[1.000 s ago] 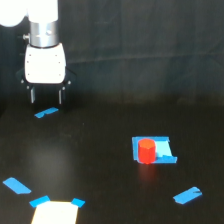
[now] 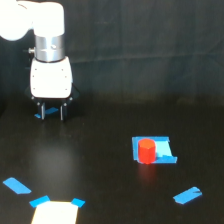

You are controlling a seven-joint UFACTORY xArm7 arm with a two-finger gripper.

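The white robot gripper [image 2: 51, 105] hangs at the upper left, above the dark table near a blue tape strip, its two dark fingers apart with nothing visible between them. A red cylinder [image 2: 146, 151] stands right of centre, over the lower left part of a small light-blue square outlined with blue tape [image 2: 169, 159]. A pale cream square [image 2: 54, 213] with blue tape at its corners lies at the bottom left, cut off by the frame edge.
Loose blue tape strips lie at the left [image 2: 16, 185] and lower right [image 2: 187, 195]. The middle of the dark table [image 2: 105, 170] is clear. A dark curtain hangs behind.
The arm has moved lower and slightly to the right, the gripper now nearer the back-left tape strip. The red cylinder and squares look unchanged.
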